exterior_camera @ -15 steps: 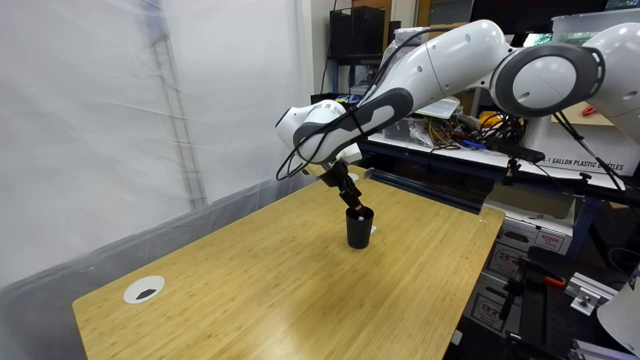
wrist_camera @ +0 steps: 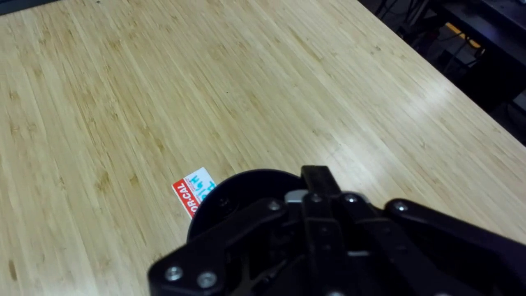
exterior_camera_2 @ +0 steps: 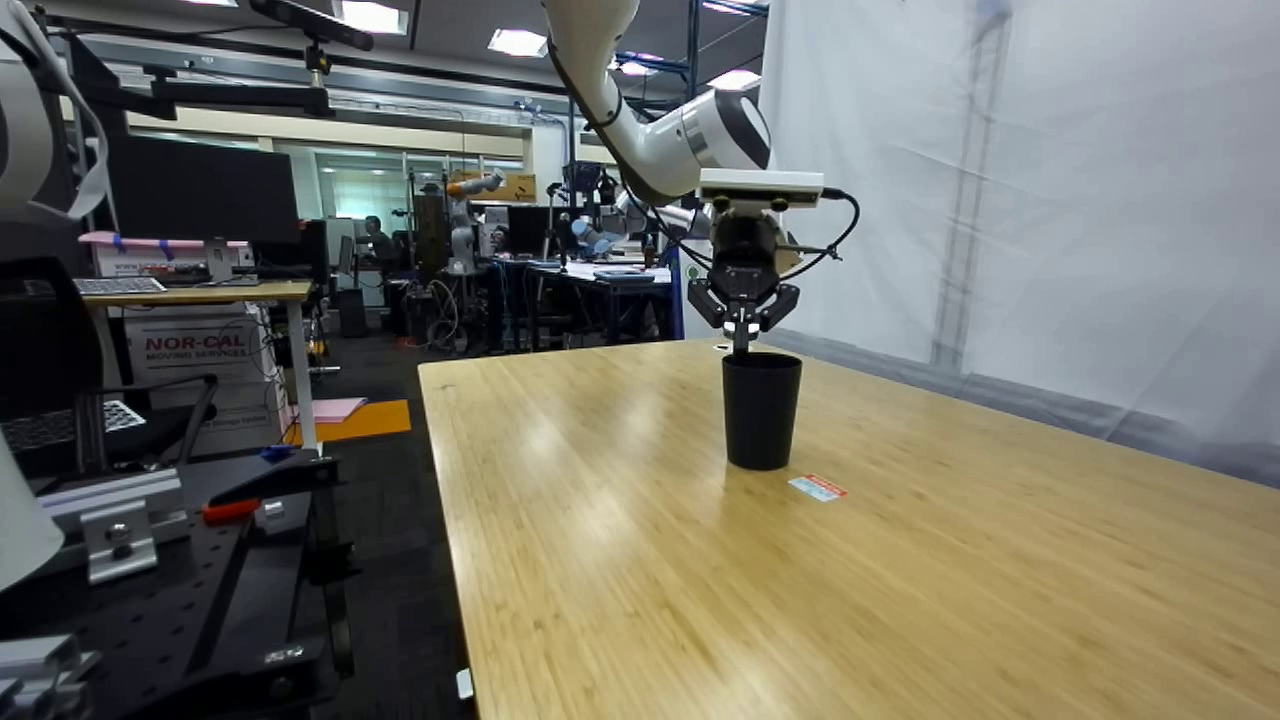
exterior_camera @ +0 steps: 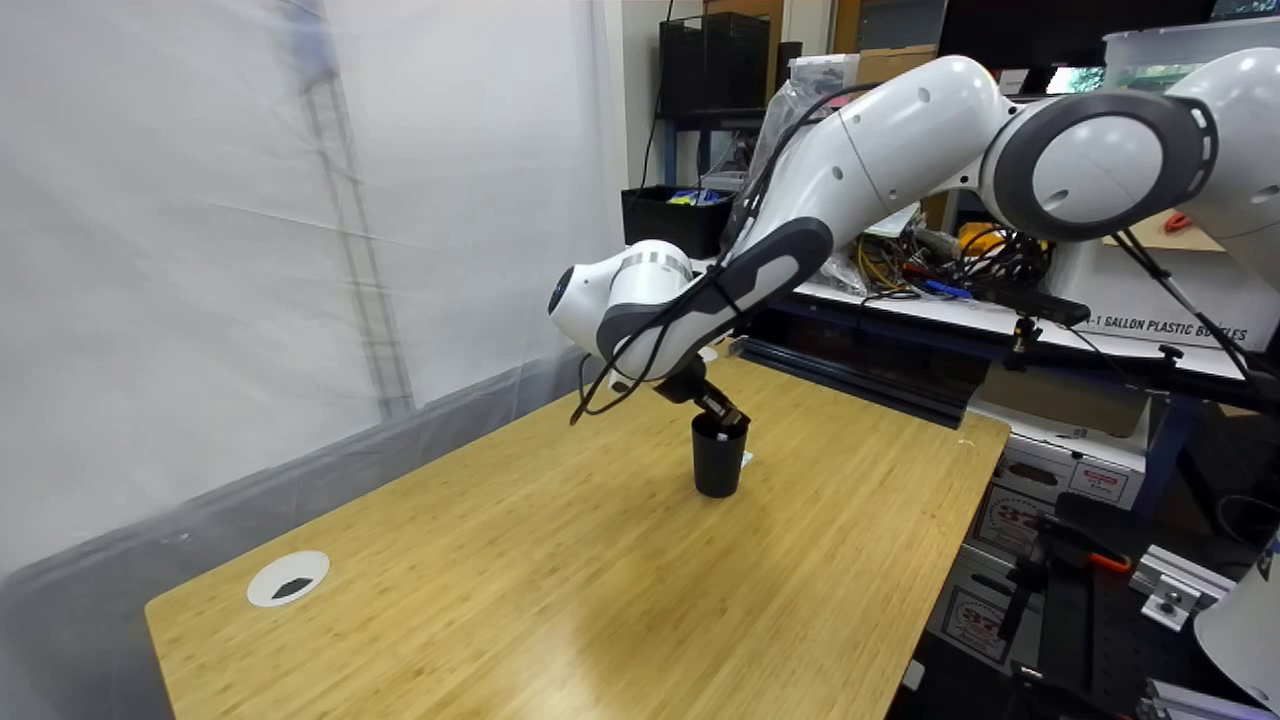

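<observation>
A black cup (exterior_camera: 717,466) stands upright on the wooden table (exterior_camera: 516,540), also clear in the second exterior view as a dark cup (exterior_camera_2: 761,414). My gripper (exterior_camera_2: 743,342) is over its mouth, fingers pointing down with the tips at or just inside the rim. The wrist view shows the fingers (wrist_camera: 320,185) pressed together across the right part of the cup's opening (wrist_camera: 246,187). Nothing shows between them, and the fingers are shut. The cup's inside is mostly dark and partly covered by the gripper, so its contents cannot be made out.
A red and white sticker (exterior_camera_2: 818,487) lies flat beside the cup. Near the table's front left corner sits a white disc (exterior_camera: 288,578) with a dark opening. The tabletop around the cup is otherwise bare. A pale curtain (exterior_camera: 300,240) borders one long side.
The wrist has dropped lower and tilted, and the gripper now leans more over the cup from behind. The cup has stayed in its place.
</observation>
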